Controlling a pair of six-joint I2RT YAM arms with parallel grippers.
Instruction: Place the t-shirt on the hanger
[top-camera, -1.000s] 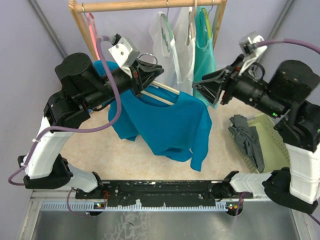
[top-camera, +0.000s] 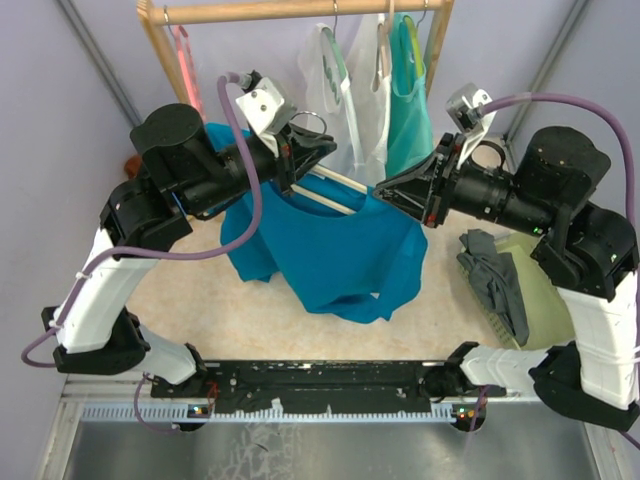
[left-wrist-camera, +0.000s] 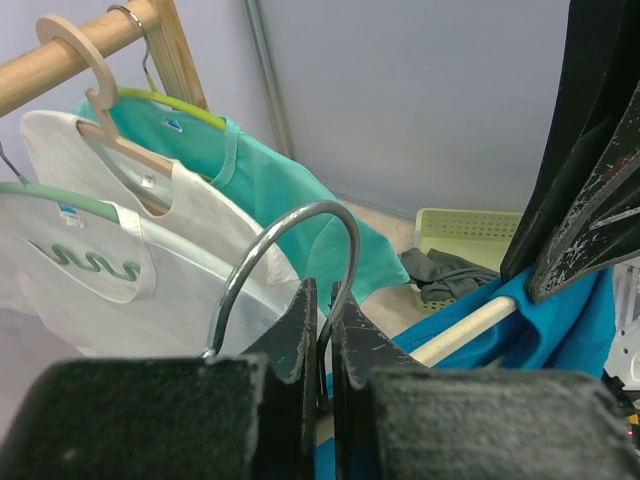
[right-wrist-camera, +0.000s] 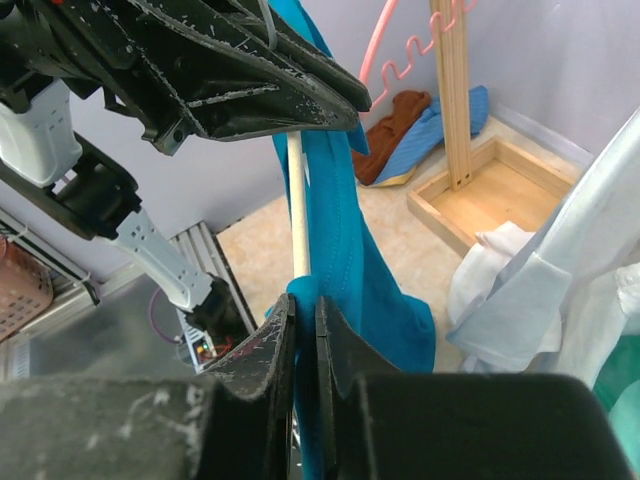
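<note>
The blue t-shirt (top-camera: 335, 255) hangs draped between my two grippers, its collar facing up. A pale wooden hanger (top-camera: 340, 178) with a metal hook (left-wrist-camera: 350, 240) runs into the shirt's neck opening. My left gripper (top-camera: 300, 165) is shut on the hanger near the base of its hook. At the hanger's right end, my right gripper has its fingers closed in on a fold of blue cloth, which shows between them. In the left wrist view, the hanger's right arm (left-wrist-camera: 465, 332) enters the cloth beside the right fingers. Cloth hides the hanger's tip.
A wooden rack (top-camera: 270, 12) stands at the back, with white shirts (top-camera: 330, 90) and a teal shirt (top-camera: 407, 110) on hangers close behind my grippers. A green basket (top-camera: 540, 285) holding dark cloth (top-camera: 492, 280) lies at the right. Table in front is clear.
My right gripper has come down and left to the shirt's right shoulder, and its fingers have closed in on the cloth. The left gripper and hanger shifted slightly right.
</note>
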